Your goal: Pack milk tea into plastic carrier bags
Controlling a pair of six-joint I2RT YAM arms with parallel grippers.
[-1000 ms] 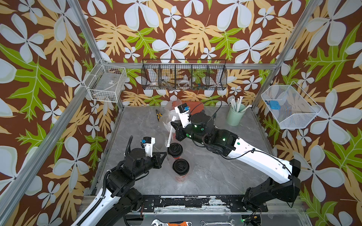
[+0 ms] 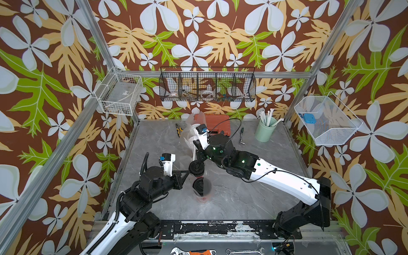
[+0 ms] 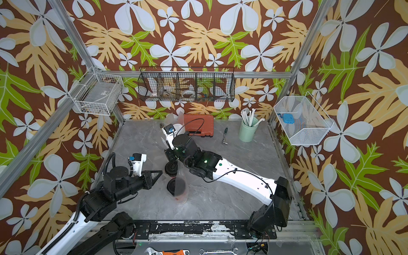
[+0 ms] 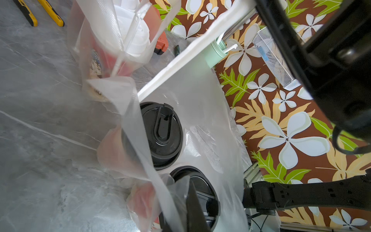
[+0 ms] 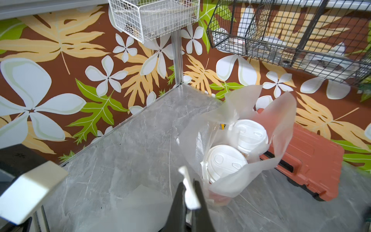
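Note:
Two cups with black lids stand on the table inside a translucent plastic bag. The nearer lid is partly covered by bag film. My left gripper is shut to the left of the cups; in its wrist view film gathers at its fingertips, so it pinches the bag's edge. My right gripper is shut on a slim white straw, which slants down to the bag opening beside the farther lid. Behind, a second bag holds two cups with white lids.
A red case lies behind the second bag. At the back right stands a green holder of straws, with a small tool to its left. Yellow-handled pliers lie at the back left. The right table area is otherwise clear.
The right gripper has shifted left with the straw, and its straw now hangs lower, near the farther lid. Bag film has come over part of the nearer lid. The left arm is nearly still.

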